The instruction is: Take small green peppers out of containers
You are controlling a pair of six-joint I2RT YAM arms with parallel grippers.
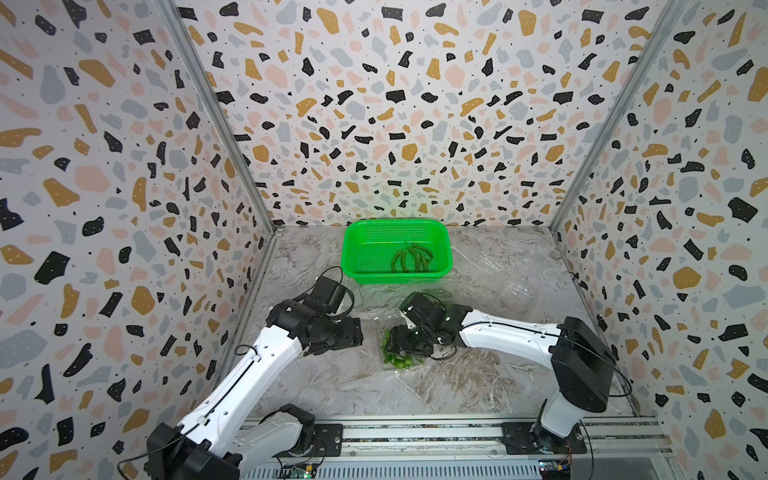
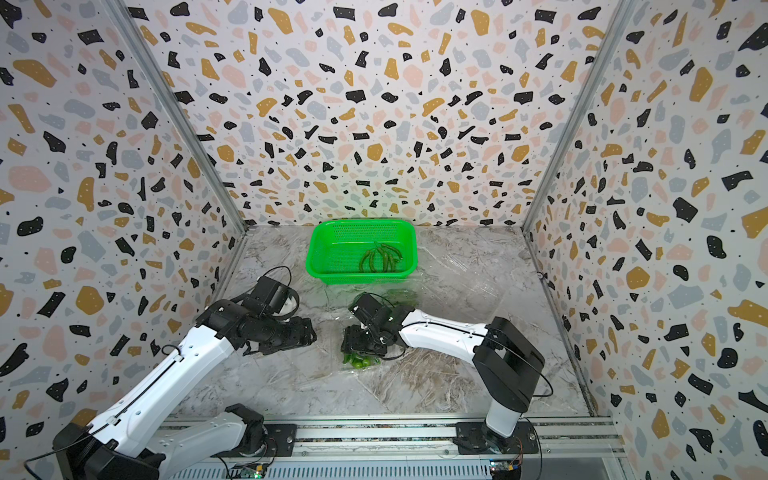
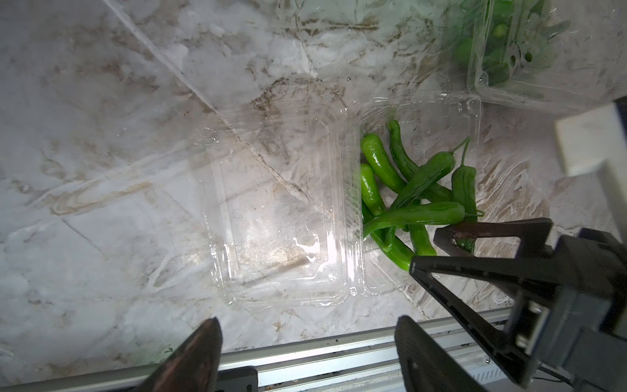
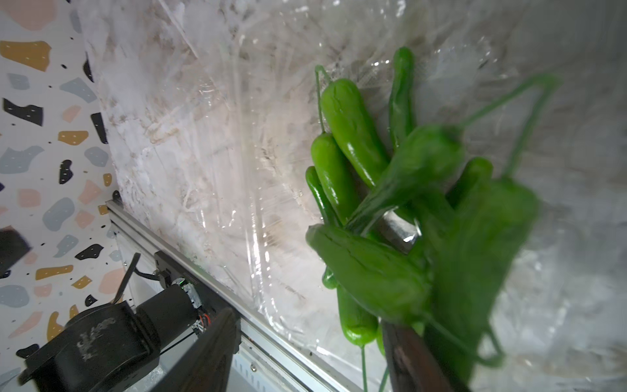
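Note:
A clear plastic container lies with its lid folded open on the tabletop. Small green peppers (image 3: 418, 189) fill its right half, while the left half (image 3: 274, 215) is empty. Just above the peppers, at their front right side, stands my right gripper, its fingers apart. The right wrist view shows those peppers (image 4: 365, 268) close beneath it, some hiding part of one finger. My left gripper hovers left of the peppers with its fingers apart and nothing between them. Behind stands a green basket (image 1: 356, 276) holding several peppers (image 1: 412, 257).
A second clear container (image 3: 548, 78) with some green inside sits just behind the open one. More clear plastic (image 1: 520, 288) lies at the back right. The metal rail (image 1: 416, 428) bounds the front; table space at left is bare.

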